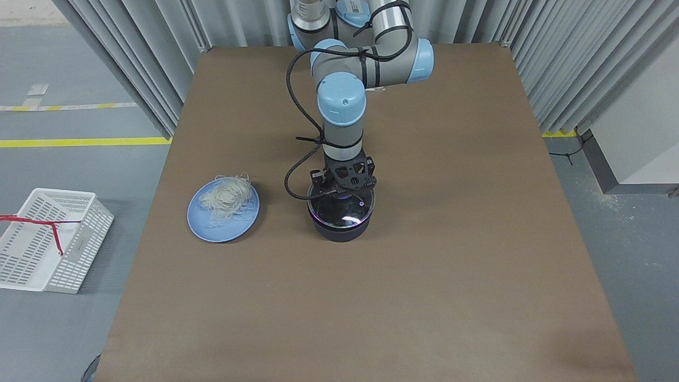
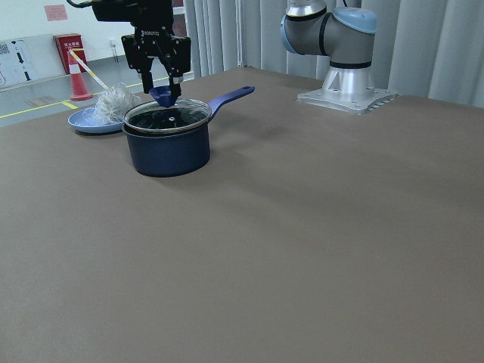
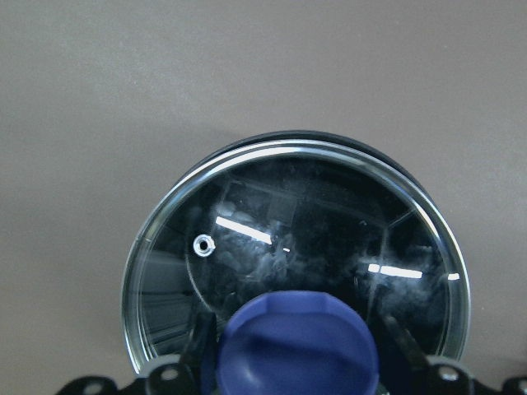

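A dark blue saucepan (image 2: 169, 156) with a long blue handle (image 2: 236, 93) stands on the brown table (image 1: 445, 274), covered by a glass lid (image 3: 288, 206). My gripper (image 2: 162, 92) is right over the middle of the lid, its fingers either side of the blue knob (image 3: 296, 346), which fills the space between them in the wrist view; whether they grip it I cannot tell. The lid appears to sit on the pan. A light blue plate (image 1: 197, 216) with a tangle of pale noodle-like strands (image 1: 226, 197) lies beside the pan, to the left in the front view.
The table is clear in front of and to the right of the pan. A white plastic basket (image 1: 83, 254) stands on the floor off the table's left side. Curtains line the back edge.
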